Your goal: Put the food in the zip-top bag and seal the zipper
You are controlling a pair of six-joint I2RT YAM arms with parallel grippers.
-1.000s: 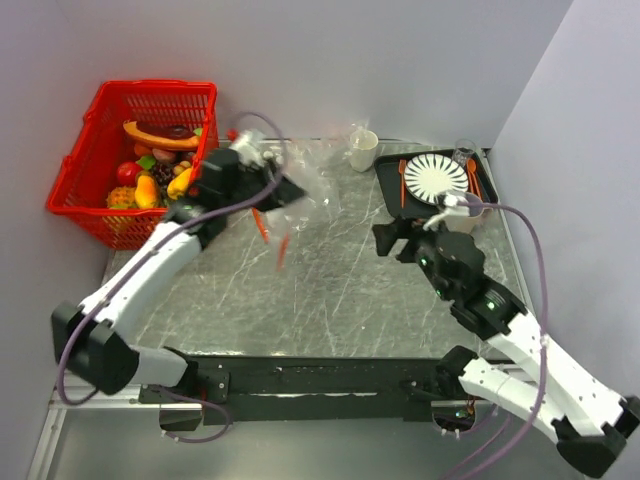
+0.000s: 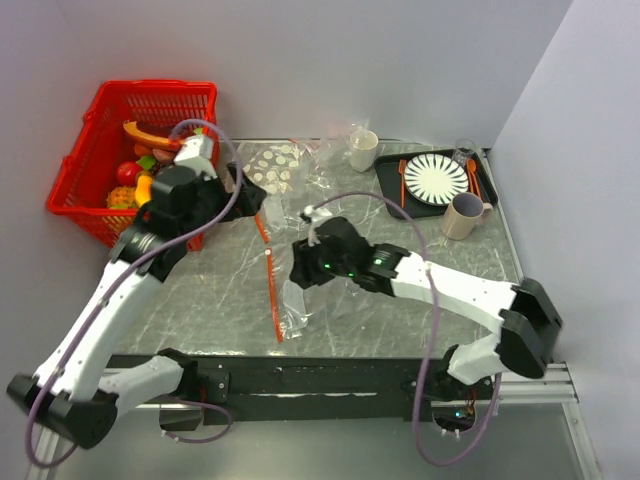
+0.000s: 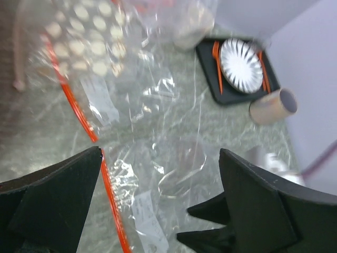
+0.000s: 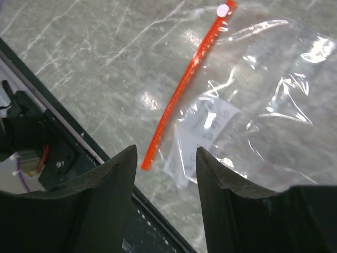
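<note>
A clear zip bag with an orange zipper strip lies flat on the marble table; in the top view my right gripper hovers over it, its fingers apart with nothing visible between them. More clear bags lie farther back. My left gripper is open above the table near the red basket, empty in the left wrist view. The food, including a banana and red apple, sits in the red basket.
At back right a black tray holds a plate, orange utensils and a glass. A beige mug stands beside it, a white cup at the back. Bare table lies at front left and front right.
My left gripper has moved left, away from the bag, which now lies spread on the table. My right gripper has swung left and down over the bag.
</note>
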